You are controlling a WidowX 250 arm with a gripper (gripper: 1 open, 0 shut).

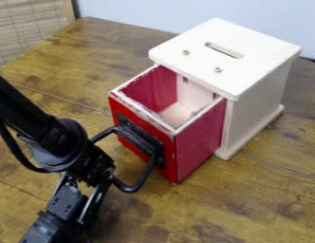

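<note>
A white wooden box (255,100) with a slotted lid stands at the upper right. Its red drawer (192,142) is pulled far out toward the lower left, open on top, with a pale interior. On the drawer's front is a black handle. My black gripper (103,166) is low at the left, right against that front at the handle; its fingertips are dark against the dark handle, so whether they grip it cannot be made out.
The wooden table (249,209) is mostly bare at the lower right and upper left. A woven mat (21,24) lies in the top left corner, and a pale wall runs along the back.
</note>
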